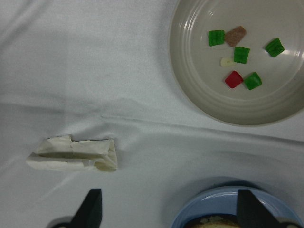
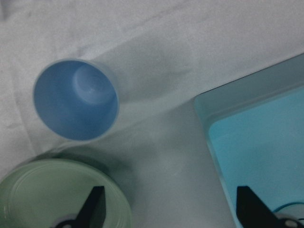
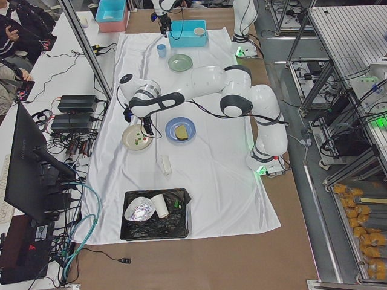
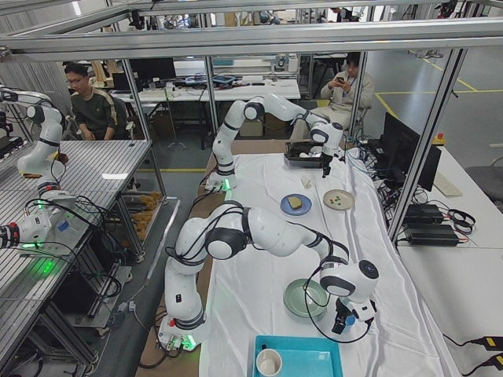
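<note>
My left gripper hangs open above the cloth between the beige plate [image 1: 190,95], holding several green, red and brown cubes, and the blue plate [image 1: 211,194] with a yellow piece [image 3: 181,133] on it. A crumpled pale paper [image 1: 71,154] lies beside them. My right gripper stands open over the gap between the green plate [image 2: 57,190] and the cyan tray [image 2: 251,137]; a blue cup [image 2: 76,99] stands upright nearby. Nothing shows between either gripper's fingers.
A black-lined bin [image 3: 154,223] with foil and a white roll sits at one end of the table. Monitors and power units line the side. The white cloth [image 3: 224,181] has free room around the plates.
</note>
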